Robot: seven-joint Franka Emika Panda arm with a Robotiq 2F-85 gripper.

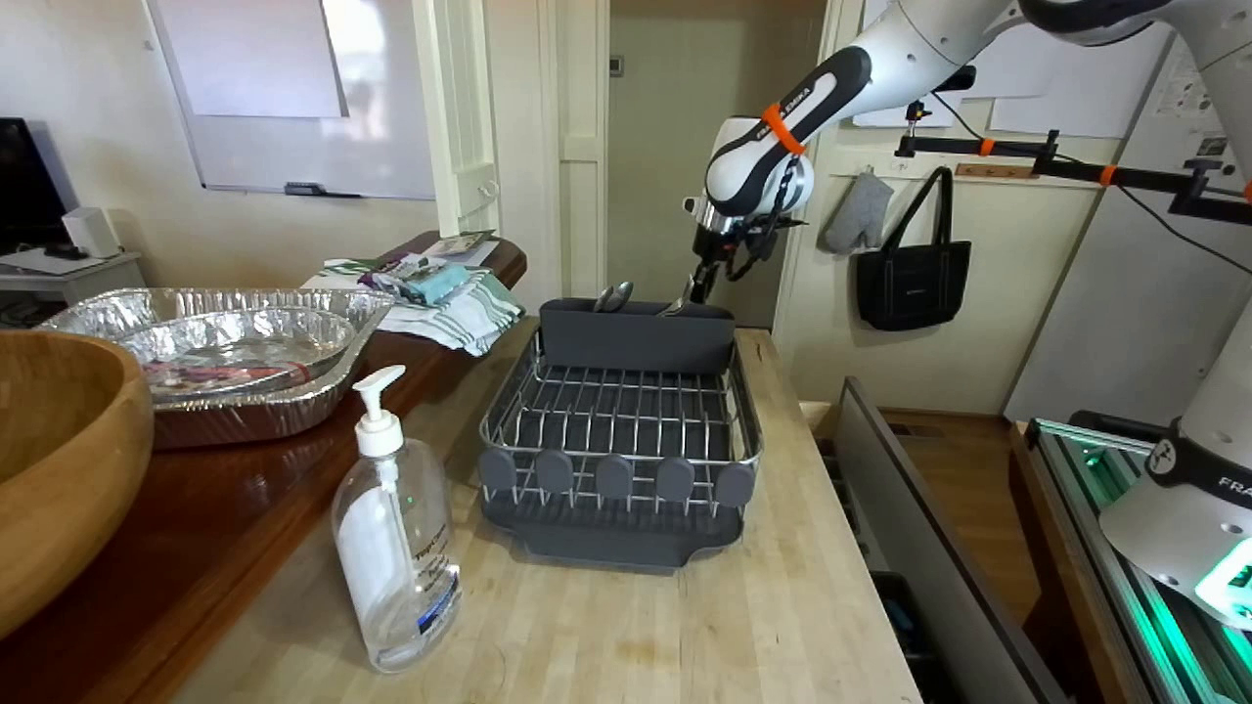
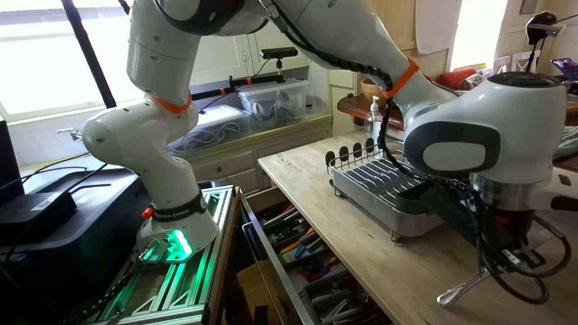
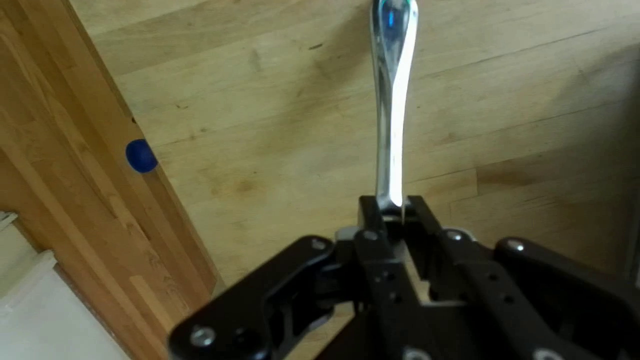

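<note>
A shiny metal utensil points away from my gripper, which is shut on its end in the wrist view. Its far end runs out of that frame, so what kind of utensil it is cannot be told there. Exterior view 2 has the utensil's handle slanting down over the wooden counter from below the wrist. In exterior view 1 my fingertips are hidden behind the dark utensil holder of the dish rack. Spoon heads stick up from that holder.
An open drawer with several utensils and tools lies below the counter's edge. A soap bottle stands left of the rack. Foil trays and a wooden bowl are at the left. The counter in front of the rack is bare.
</note>
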